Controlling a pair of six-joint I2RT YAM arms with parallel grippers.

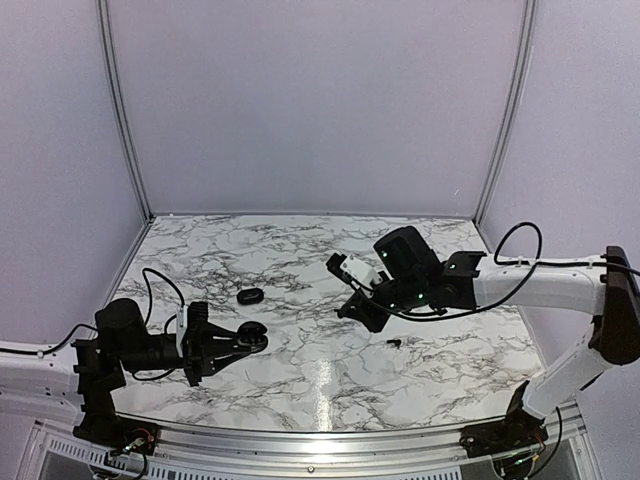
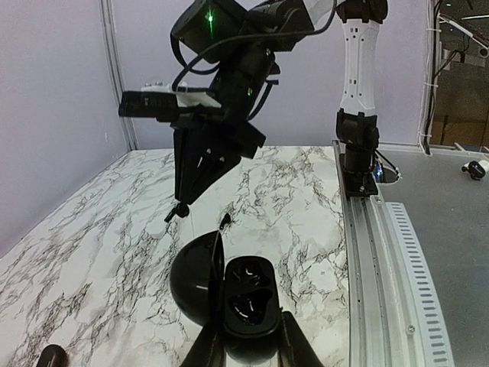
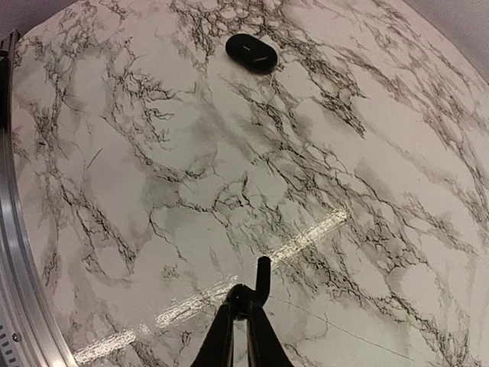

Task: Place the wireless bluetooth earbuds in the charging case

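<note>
My left gripper [image 1: 245, 345] is shut on the charging case [image 2: 248, 294], held upright with its lid [image 2: 195, 279] open and two empty-looking dark wells showing. My right gripper is raised above the table, holding a black earbud [image 3: 260, 279] at its fingertips, stem sticking up. In the top view another small black earbud [image 1: 394, 343] lies on the table below the right arm.
A black oval object [image 1: 250, 296] lies on the marble table [image 1: 300, 250] left of centre, also in the right wrist view [image 3: 250, 53]. The middle and back of the table are clear. A metal rail [image 1: 330, 440] runs along the front.
</note>
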